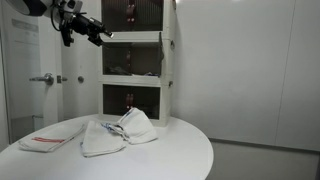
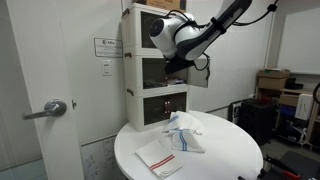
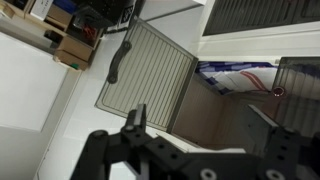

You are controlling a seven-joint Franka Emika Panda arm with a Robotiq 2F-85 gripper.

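Note:
My gripper stands open in the wrist view, its dark fingers well apart and nothing between them. In exterior view 1 the gripper is raised near the left side of the white cabinet, at the height of its upper part. The cabinet's ribbed door is swung out, with a dark handle. Folded striped cloths lie inside the opened compartment. On the round table lie white cloths: a red-striped cloth, a flat cloth and a bunched cloth.
The other cabinet doors look shut. A door with a lever handle is at the left. Shelves with boxes and a chair stand beyond the table. The table's right side is clear.

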